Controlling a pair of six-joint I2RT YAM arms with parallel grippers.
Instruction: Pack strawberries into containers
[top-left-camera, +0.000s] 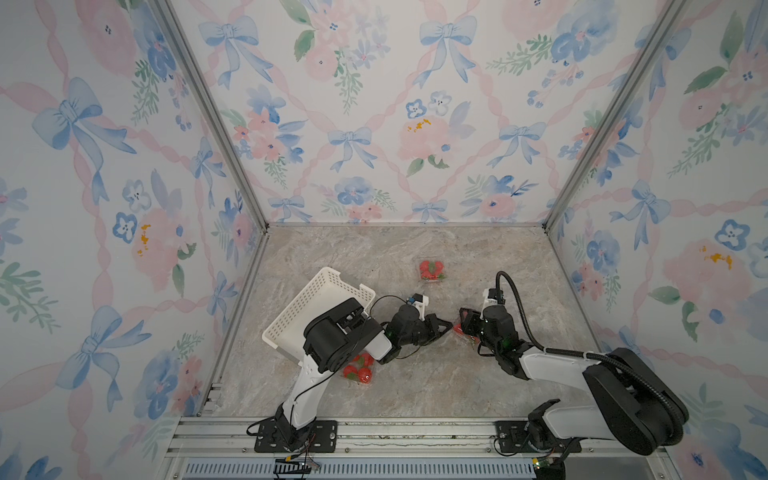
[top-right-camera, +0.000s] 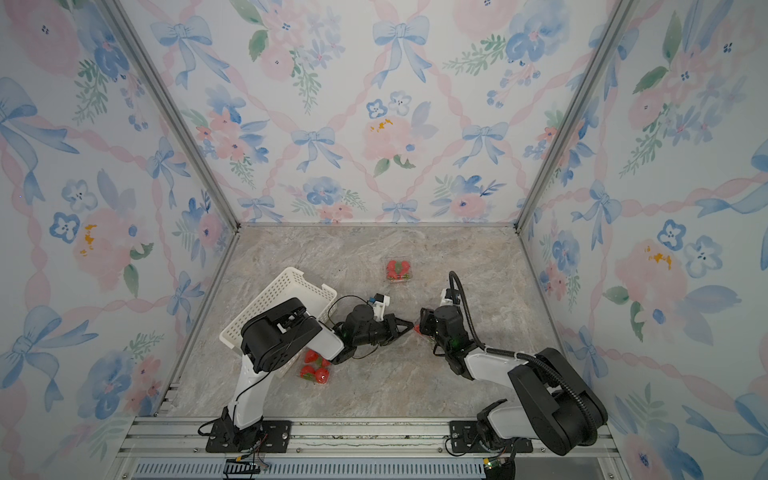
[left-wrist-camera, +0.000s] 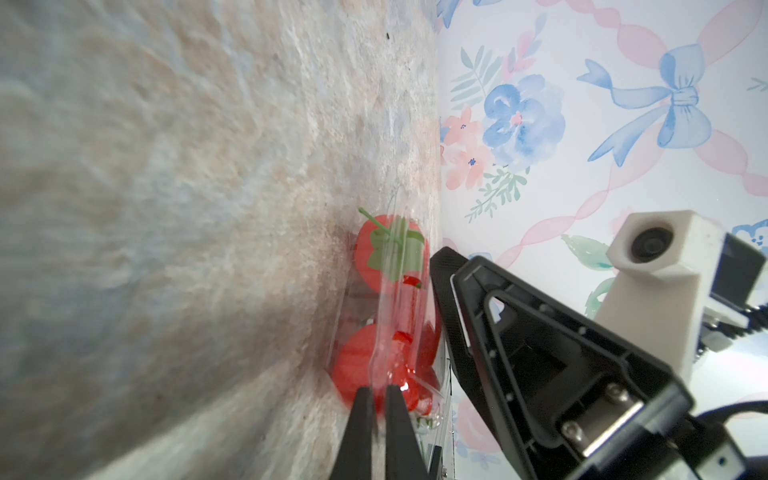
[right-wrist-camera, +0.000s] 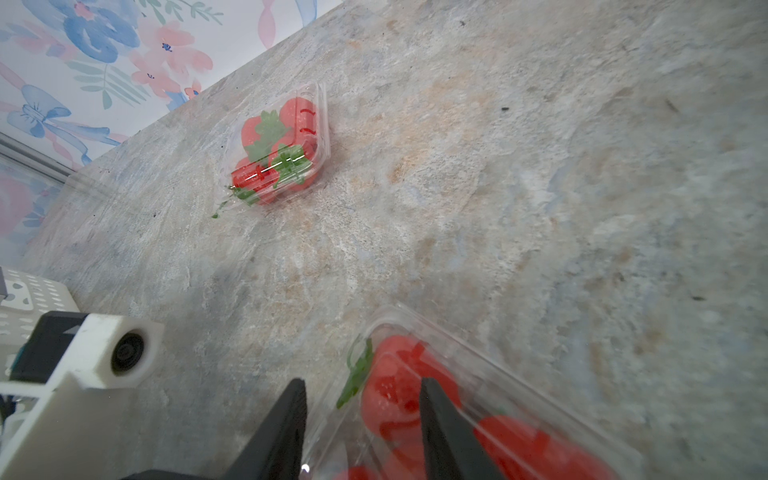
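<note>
A clear container with strawberries (right-wrist-camera: 400, 384) lies on the table between my two arms, its lid down over the fruit. In the right wrist view my right gripper stands part open above it, fingers spread with a gap between. My left gripper is shut at the container's side, the strawberries in plain view just beyond the fingertips, nothing held that I can see. Farther back sits a second lidded container of strawberries (top-left-camera: 431, 269). A third strawberry container (top-left-camera: 357, 368) is partly hidden under the left arm.
At the left stands an empty-looking white basket (top-left-camera: 308, 304), partly covered by the left arm. Table surface (top-left-camera: 512, 256) at the back right is clear, as is the front middle.
</note>
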